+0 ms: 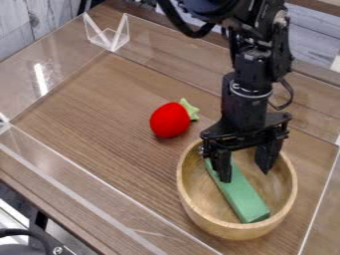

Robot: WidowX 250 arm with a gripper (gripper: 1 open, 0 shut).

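Observation:
My gripper is open, its black fingers spread low over the back part of a tan bowl at the right. A green block lies slanted inside the bowl, its upper end close to or under the left finger; whether the finger touches it is hard to tell.
A red object with a small green top lies left of the bowl. A clear wire-like holder stands at the back left. The left and middle of the wooden table are mostly free.

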